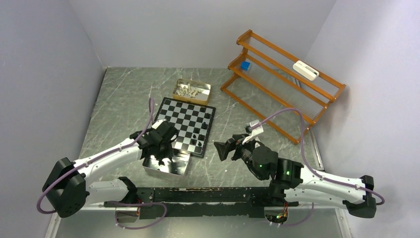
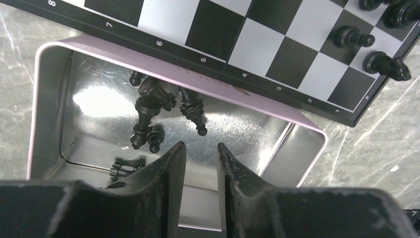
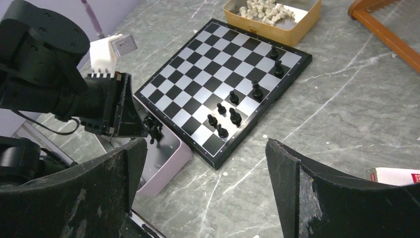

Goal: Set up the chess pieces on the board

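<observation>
The chessboard [image 1: 178,114] carries several standing black pieces, such as a pawn [image 3: 222,131], along its right side. A pink-rimmed metal box [image 2: 302,163] beside it holds several black pieces [image 2: 193,109] lying loose. My left gripper is over this box, its fingers apart, nothing visible between them, just short of the pieces. My right gripper is open and empty, right of the board in the top view, above bare table.
A yellow box [image 3: 287,34] of white pieces stands behind the board. A wooden rack [image 1: 277,91] stands at the back right. The marble table [image 3: 322,109] is clear between board and rack except for a white-and-red box.
</observation>
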